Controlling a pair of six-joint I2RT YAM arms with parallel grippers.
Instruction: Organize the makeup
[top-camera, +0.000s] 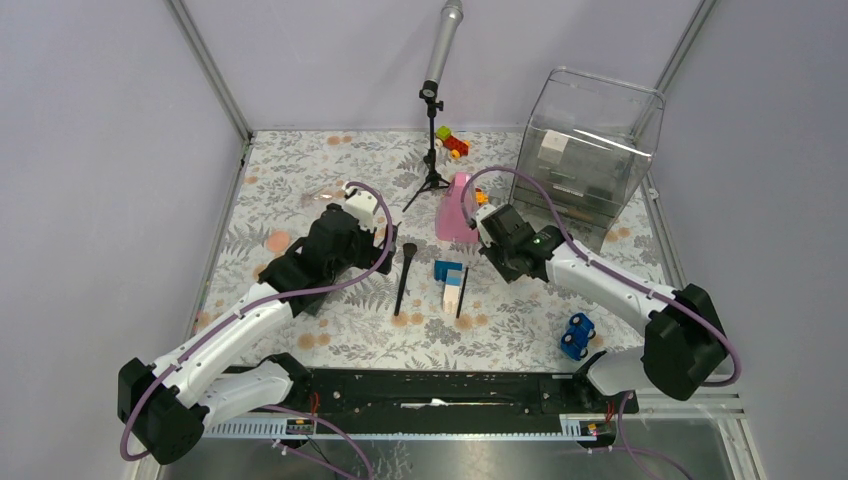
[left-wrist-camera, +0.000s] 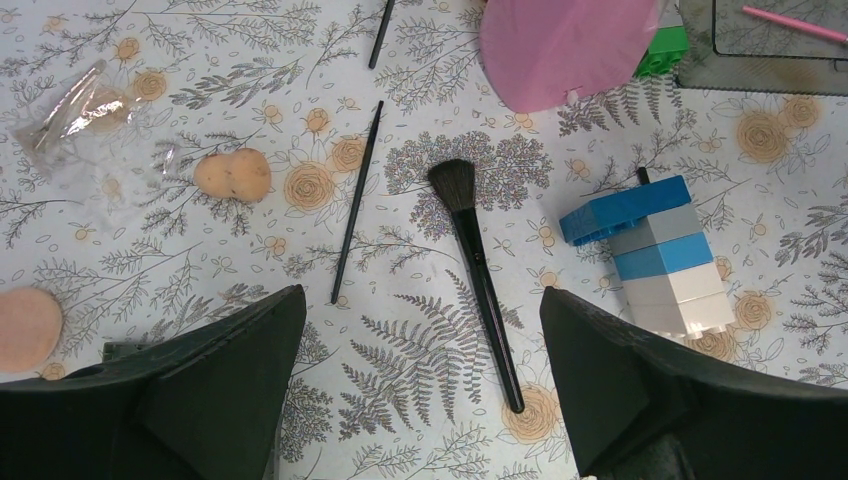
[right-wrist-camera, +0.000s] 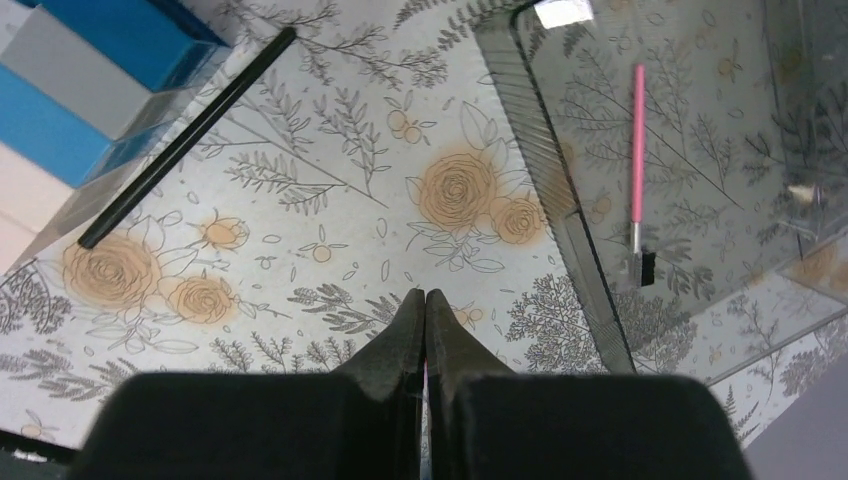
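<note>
Left gripper hangs open above the table, with a large black brush (left-wrist-camera: 480, 290) below between its fingers and a thin black stick (left-wrist-camera: 355, 200) nearby. Right gripper is shut over bare cloth; a pink sliver shows along its seam, too small to identify. Another dark stick (right-wrist-camera: 185, 140) lies beside stacked blocks (right-wrist-camera: 80, 100). A pink applicator (right-wrist-camera: 637, 140) lies in the clear acrylic organizer (top-camera: 590, 140), seen at the right wrist view's right. A clear packet (left-wrist-camera: 90, 130), peach sponge (left-wrist-camera: 232, 175) and pink container (left-wrist-camera: 560, 45) also lie on the table.
A camera stand (top-camera: 432, 150) and toy bricks (top-camera: 455, 145) stand at the back. A blue toy car (top-camera: 577, 335) is at front right. Patterned table (top-camera: 360, 330) has clear room at the front middle.
</note>
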